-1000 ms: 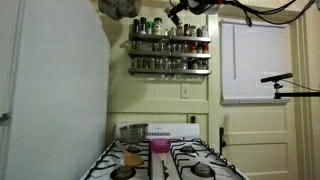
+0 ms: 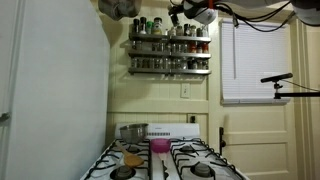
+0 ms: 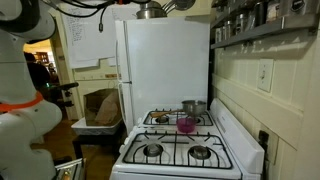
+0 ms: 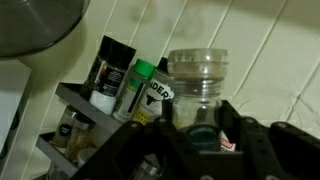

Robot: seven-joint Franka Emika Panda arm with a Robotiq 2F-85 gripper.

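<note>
In the wrist view, a clear glass jar [image 4: 197, 85] with dark contents low down stands between the fingers of my gripper, which is shut on it. The dark fingers hide the jar's lower part. Behind it, several spice bottles line the upper metal shelf [image 4: 75, 96]. Exterior view 1 has my gripper [image 2: 175, 14] small and high up at the top spice shelf [image 2: 170, 37]; the jar cannot be made out there.
Two more shelves of jars hang below the top one. A hanging pan [image 4: 35, 22] is close at the upper left of the wrist view. Far below stand the stove [image 3: 180, 170], a metal pot [image 2: 133, 132] and a pink bowl [image 2: 160, 145]. A white fridge [image 3: 165, 75] rises beside the stove.
The gripper end of the arm has shifted slightly at the top shelf. Things on the stove have not moved.
</note>
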